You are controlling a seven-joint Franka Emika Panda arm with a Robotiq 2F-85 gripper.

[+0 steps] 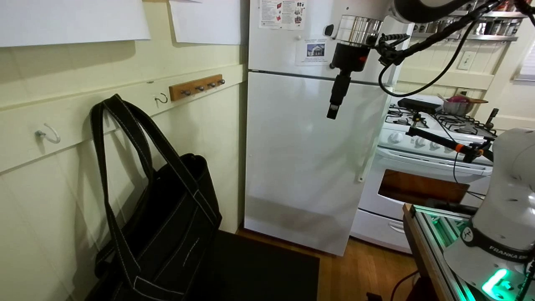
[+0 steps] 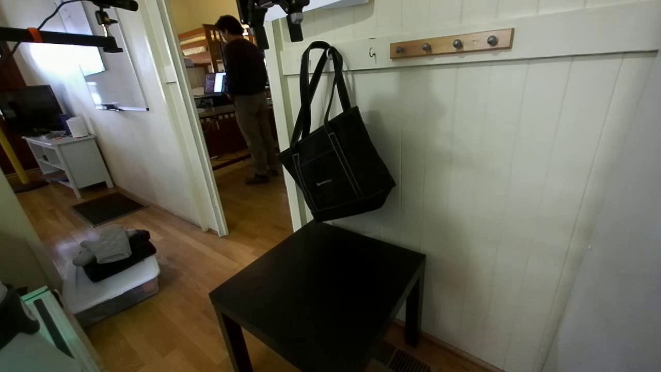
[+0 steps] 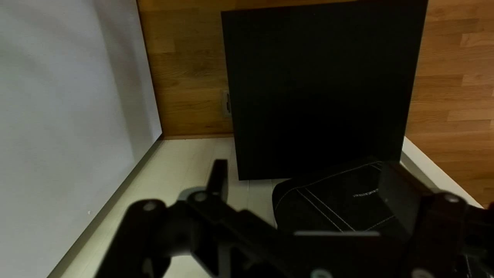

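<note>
A black tote bag (image 2: pixel 341 170) with white stitching hangs by its straps against the wall, above a low black table (image 2: pixel 310 279). What holds the straps up is hidden. My gripper (image 2: pixel 279 33) appears at the top edge of exterior view 2, higher than the bag's body. Exterior view 1 shows the gripper (image 1: pixel 333 112) pointing down in front of the fridge, apart from the bag (image 1: pixel 175 241). In the wrist view its fingers (image 3: pixel 217 180) stand wide apart, open and holding nothing. Part of the bag (image 3: pixel 329 199) shows below and beyond them.
A white fridge (image 1: pixel 301 160) stands behind the gripper, and a stove (image 1: pixel 426 145) to its right. On the wall are an empty hook (image 1: pixel 161 98) and a wooden peg rack (image 1: pixel 196 87). A person (image 2: pixel 245 93) stands beyond the doorway, at a laptop. The tabletop looks clear.
</note>
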